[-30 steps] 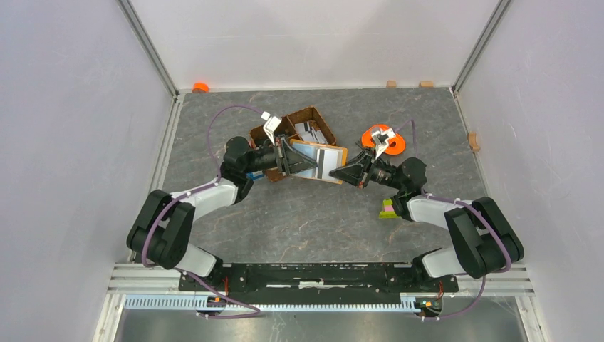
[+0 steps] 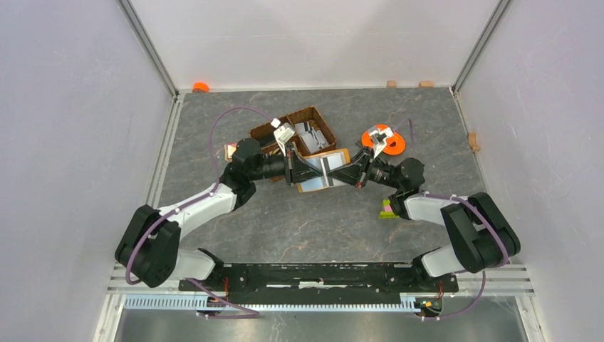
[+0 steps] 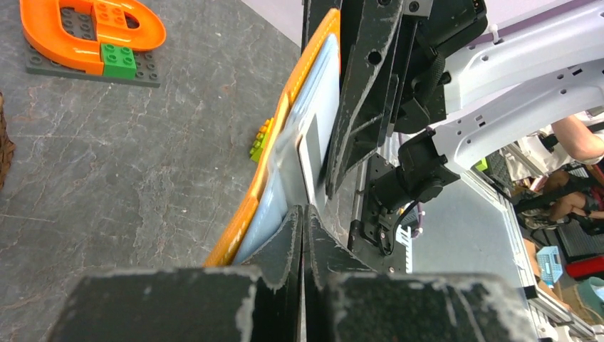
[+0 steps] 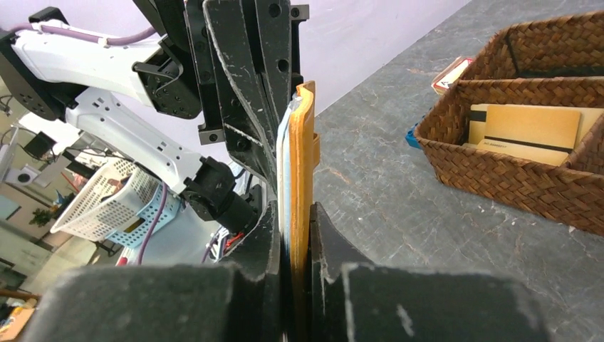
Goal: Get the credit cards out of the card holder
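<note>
The orange card holder [image 2: 313, 186] [image 3: 242, 214] [image 4: 304, 149] is upright between the grippers, with pale inner sleeves and a card-like piece with a dark strip. My right gripper [image 2: 333, 173] is shut on it. My left gripper [image 2: 315, 172] is shut, its tips against the holder's pale inner face; I cannot see anything held between them. The tips are partly hidden behind the holder in the right wrist view.
A woven basket [image 2: 311, 112] [image 4: 498, 185] with cards and papers stands behind the grippers. An orange toy [image 2: 395, 146] [image 3: 50, 43] is at the back right, a yellow-green block [image 2: 387, 211] at the right. The front middle of the table is clear.
My left gripper has moved slightly toward the front and right across the holder's face. The holder's left part has shifted slightly toward the front. The right arm is nearly still.
</note>
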